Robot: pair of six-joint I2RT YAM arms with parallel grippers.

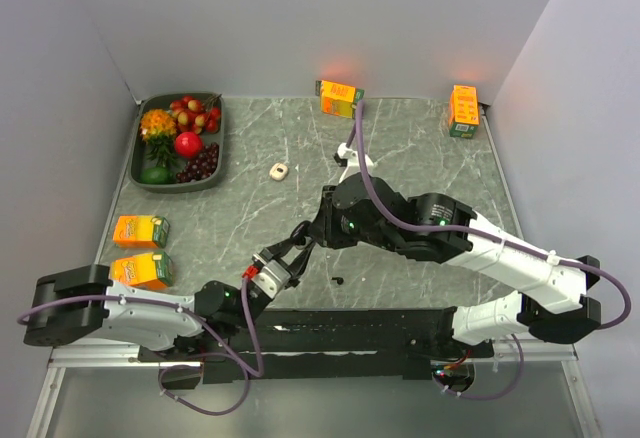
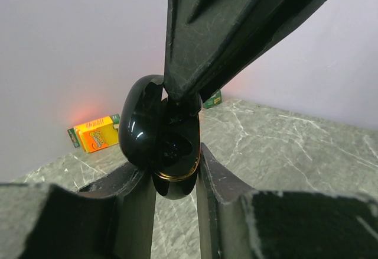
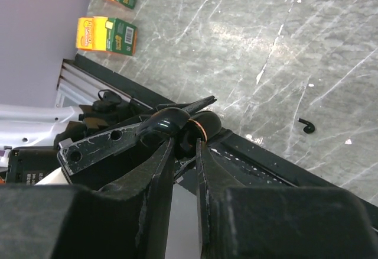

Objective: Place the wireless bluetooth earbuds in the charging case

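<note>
A glossy black charging case (image 2: 142, 123) with a gold rim is held up by my left gripper (image 1: 300, 253), shut on it. My right gripper (image 1: 320, 228) meets it from above, its dark fingers at the open case in the left wrist view. In the right wrist view its fingertips sit at the case (image 3: 162, 126); what exactly they hold is mostly hidden. A single small black earbud (image 3: 308, 128) lies on the marble table, also seen in the top view (image 1: 338, 280).
A fruit tray (image 1: 180, 183) is at the back left. Yellow-orange boxes (image 1: 140, 270) stand at the left, back and back right. A small white object (image 1: 279, 171) lies mid-table. The right side of the table is clear except for a yellow-orange box at the back.
</note>
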